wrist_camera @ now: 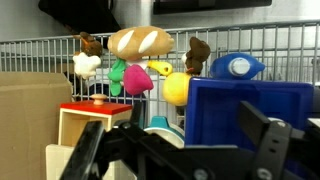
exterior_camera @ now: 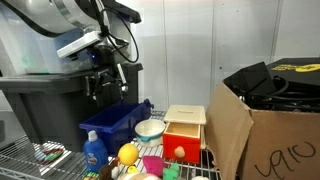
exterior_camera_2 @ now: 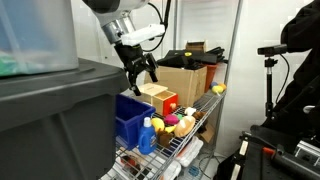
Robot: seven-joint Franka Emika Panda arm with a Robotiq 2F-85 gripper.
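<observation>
My gripper (exterior_camera: 108, 92) hangs above the blue bin, pointing down, and it appears in exterior view 2 (exterior_camera_2: 142, 85) too. In the wrist view its dark fingers (wrist_camera: 92, 150) stand wide apart, with nothing visible between them. Beneath is the blue bin (wrist_camera: 236, 125). Beside it sit a light bowl (exterior_camera: 150, 129), partly hidden in the wrist view, and an orange-red box (exterior_camera: 183, 142) with a cream lid-like piece (exterior_camera: 187, 114) behind it. A blue bottle (exterior_camera: 95, 152) stands upright at the front left. Several toy foods lie on the rack, among them a yellow-orange one (exterior_camera: 128, 154) and a pink one (exterior_camera: 153, 164).
Large dark grey containers (exterior_camera_2: 60, 125) stand close to the arm on one side. On the other, a tall cardboard box (exterior_camera: 270, 140) holds black items. The wire rack (exterior_camera_2: 150, 161) has bare room near the grey container.
</observation>
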